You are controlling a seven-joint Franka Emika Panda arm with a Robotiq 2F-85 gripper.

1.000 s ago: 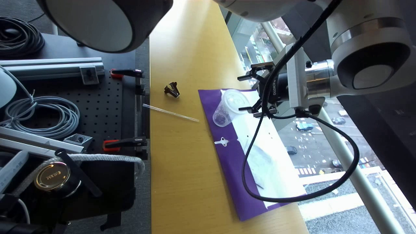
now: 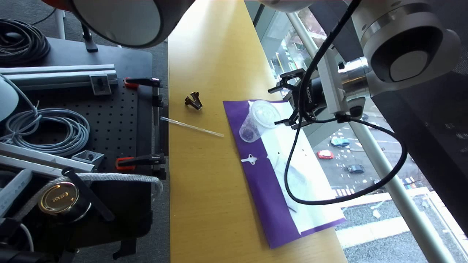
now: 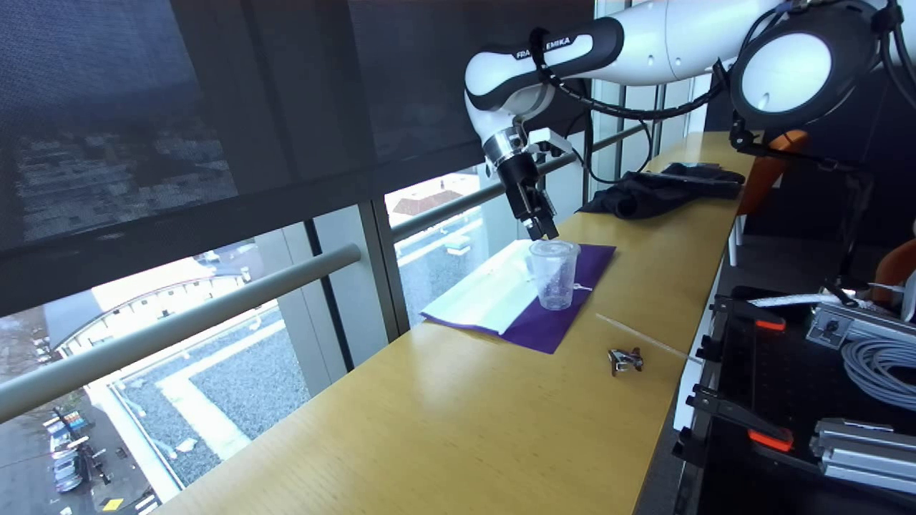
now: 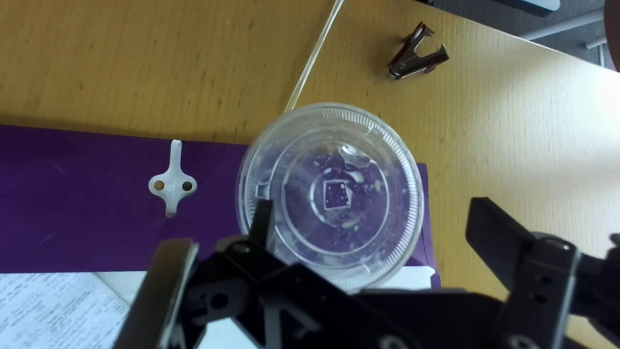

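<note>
A clear plastic cup with a lid (image 2: 251, 127) stands upright on the purple folder (image 2: 254, 186). From above, its round lid (image 4: 348, 227) fills the middle of the wrist view. My gripper (image 2: 274, 107) stands open beside the cup on its window side, with nothing held. In the wrist view one finger (image 4: 262, 224) overlaps the lid's near edge and the other finger (image 4: 494, 238) is off to its right. Whether a finger touches the cup, I cannot tell. A clear straw (image 2: 192, 126) lies on the bare table, apart from the cup.
A dark staple remover (image 2: 193, 101) lies near the straw. On the folder are a small white clip-shaped piece (image 4: 173, 179) and white papers (image 2: 302, 175). A railing (image 3: 464, 206) runs along the window. Bare table (image 3: 446, 403) spreads out in front of the folder.
My gripper has shifted slightly, drawing back a little from the cup toward the window side. The arm and its hanging cable moved too. Cup, straw and staple remover lie as before.
</note>
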